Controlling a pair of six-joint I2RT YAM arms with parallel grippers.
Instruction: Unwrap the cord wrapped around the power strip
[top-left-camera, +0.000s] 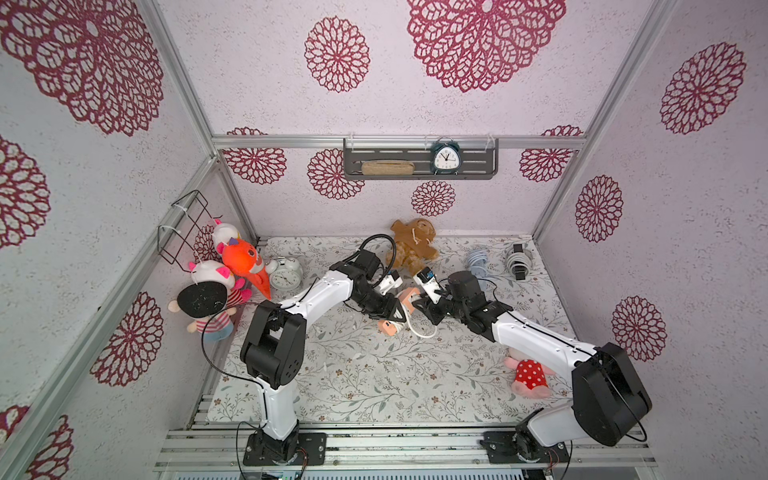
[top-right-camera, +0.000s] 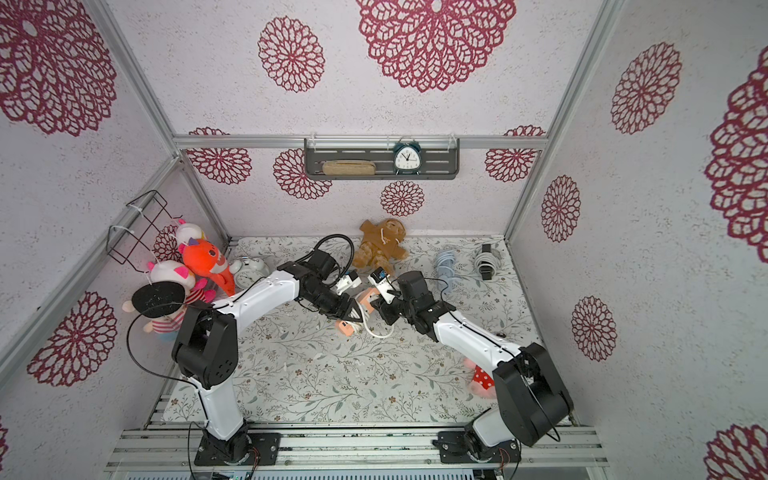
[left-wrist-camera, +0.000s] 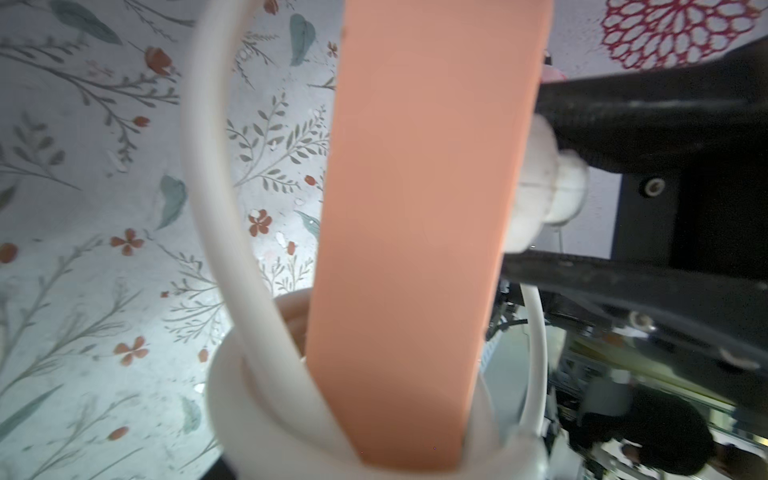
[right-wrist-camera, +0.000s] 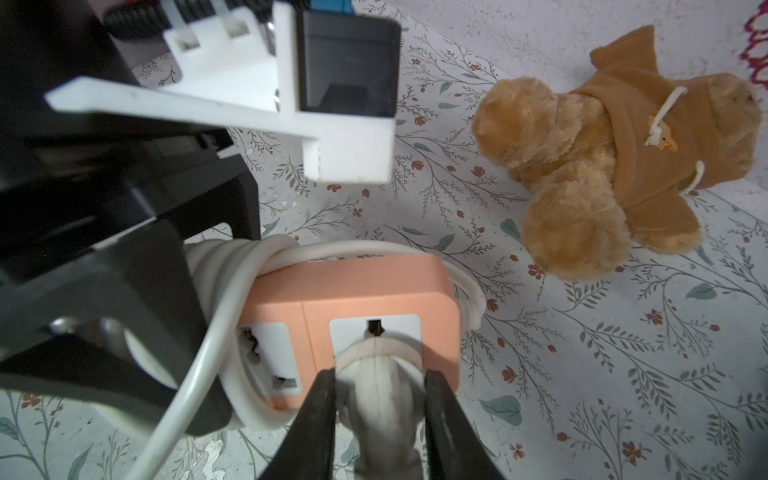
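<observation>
The salmon-pink power strip (right-wrist-camera: 280, 284) (left-wrist-camera: 416, 200) is held up at table centre, with white cord (right-wrist-camera: 224, 328) (left-wrist-camera: 216, 176) looped round it. My left gripper (top-left-camera: 393, 316) (top-right-camera: 350, 313) is shut on the strip, its black fingers hidden behind the strip and cord in the left wrist view. In the right wrist view, my right gripper has its fingertips either side of the white plug (right-wrist-camera: 380, 364), which sits at the strip's socket face; whether they grip it firmly I cannot tell.
A teddy bear (right-wrist-camera: 608, 176) lies behind the strip. Cable bundles (top-left-camera: 477, 262) (top-left-camera: 518, 264) sit back right, a red dotted plush (top-left-camera: 529, 376) front right, toys and a white clock (top-left-camera: 285, 273) left. The front middle of the table is clear.
</observation>
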